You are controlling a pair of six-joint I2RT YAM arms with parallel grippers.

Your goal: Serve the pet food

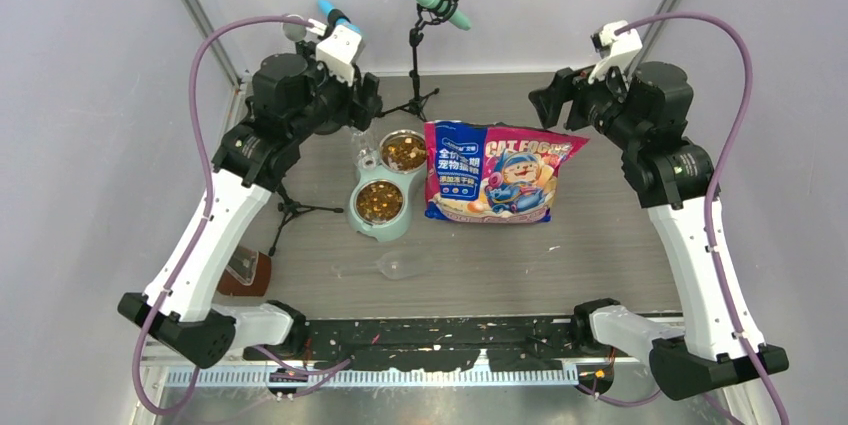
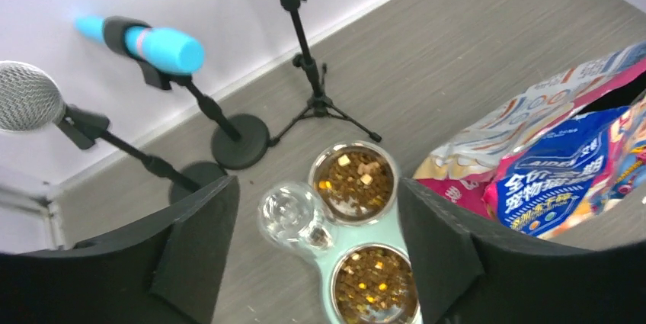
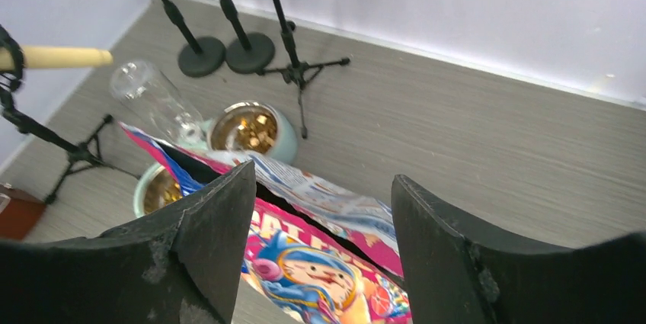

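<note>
The cat food bag (image 1: pixel 500 175) stands right of the bowls, its top parted by a dark opening in the right wrist view. A mint double feeder (image 1: pixel 405 195) carries two metal bowls, the rear bowl (image 2: pixel 355 179) and the front bowl (image 2: pixel 373 282), both holding brown food with pale and yellow bits. A clear bottle (image 2: pixel 289 213) is attached at the feeder's left side. Empty and with its fingers apart, my left gripper (image 1: pixel 364 105) is open above and behind the bottle. My right gripper (image 1: pixel 562 105) is open near the bag's upper right corner, nothing held.
A clear scoop-like utensil (image 1: pixel 400 264) lies on the table in front of the feeder. Microphone stands, including the mint microphone (image 1: pixel 440 3) and the blue microphone (image 2: pixel 171 49), line the back. A brown box (image 1: pixel 246 273) sits front left. Table right of the bag is bare.
</note>
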